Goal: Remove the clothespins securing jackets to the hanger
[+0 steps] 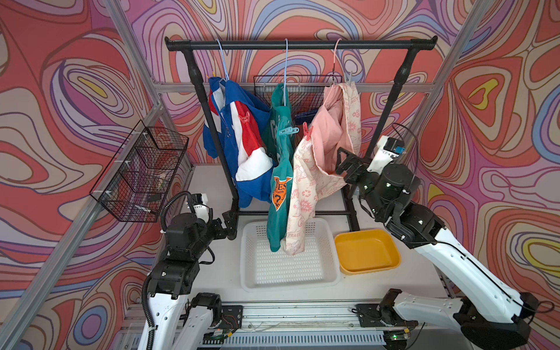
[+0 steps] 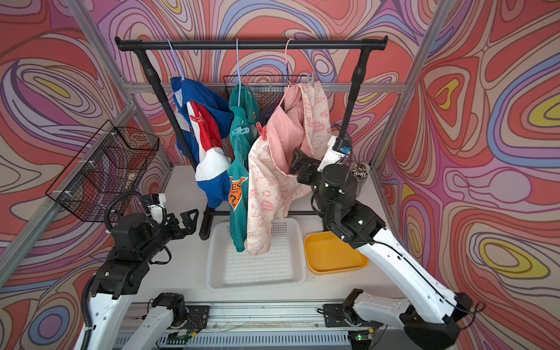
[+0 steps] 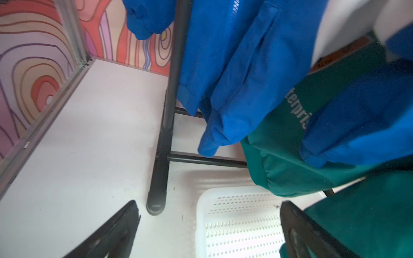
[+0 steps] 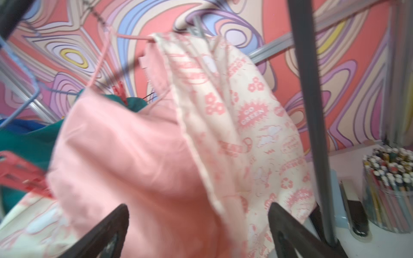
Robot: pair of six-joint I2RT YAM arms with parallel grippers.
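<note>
Three jackets hang from the rack: a blue, white and red one (image 1: 250,166), a green one (image 1: 280,169) and a pink patterned one (image 1: 306,192). A red clothespin (image 1: 246,116) is on the blue jacket's shoulder, a light blue clothespin (image 1: 288,130) on the green one, and a red clothespin (image 1: 307,130) on the pink one, also at the left edge of the right wrist view (image 4: 21,174). My right gripper (image 1: 344,163) is open before the pink jacket, right of its clothespin. Low at the left, my left gripper (image 1: 226,224) stands open and empty near the rack's left foot.
The black rack's right post (image 1: 392,96) rises just beside my right arm. Below the jackets sit a white basket (image 1: 249,280) and a yellow tray (image 1: 367,265). A wire basket (image 1: 140,175) is at the left, a pencil cup (image 4: 389,193) at the back right.
</note>
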